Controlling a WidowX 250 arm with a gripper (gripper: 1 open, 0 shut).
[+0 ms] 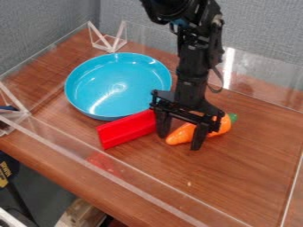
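My black gripper [180, 133] is lowered over the table, its fingers straddling part of an orange toy carrot [215, 130] with a green top, which lies roughly horizontal; whether the fingers grip it I cannot tell. To the left lies a red block [124, 129], its right end close to my near finger. A blue bowl [116, 84] sits behind the block at the upper left.
The wooden table [219, 191] has clear room at the front and right. Clear acrylic walls run along its edges, with white brackets [104, 40] at the back left and left.
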